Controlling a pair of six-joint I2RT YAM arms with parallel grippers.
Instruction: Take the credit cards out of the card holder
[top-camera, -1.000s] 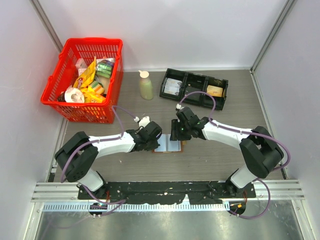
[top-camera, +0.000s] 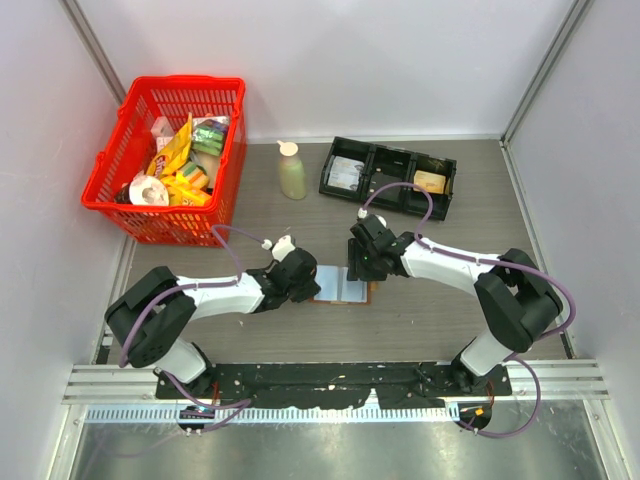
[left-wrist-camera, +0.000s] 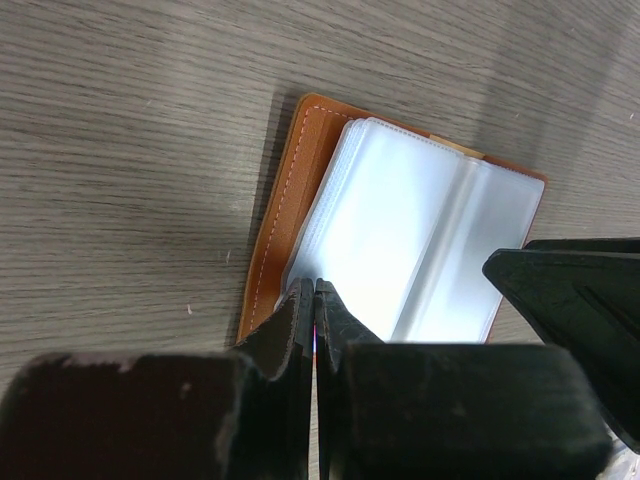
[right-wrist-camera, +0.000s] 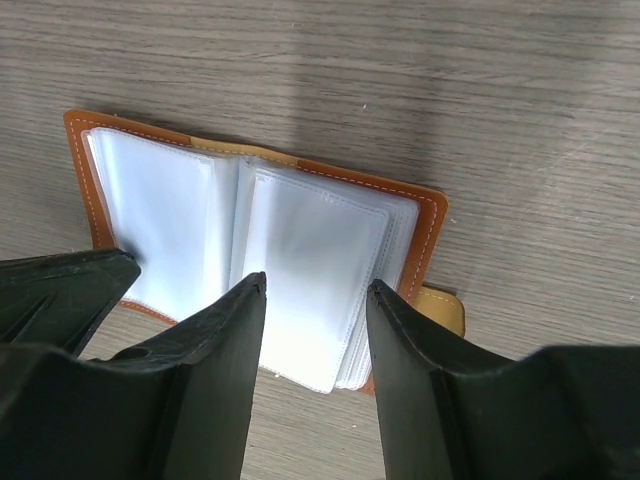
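An open brown card holder with clear sleeves and white inserts lies on the table between my grippers, also in the right wrist view (right-wrist-camera: 425, 230). My left gripper is shut at the holder's left side, its tips on the sleeve edge, with a sliver of pink between the fingers; whether it grips the holder is hard to tell. My right gripper is part open over the right-hand sleeves, one fingertip near their outer edge. The top view (top-camera: 341, 285) shows the holder partly hidden by both grippers.
A red basket (top-camera: 105, 178) of packets stands at back left, a bottle (top-camera: 292, 175) at back centre and a black compartment tray (top-camera: 395, 204) at back right. The table in front of the holder is clear.
Over the last second the holder and my left gripper have shifted slightly rightward. My right gripper has also moved a little to the right.
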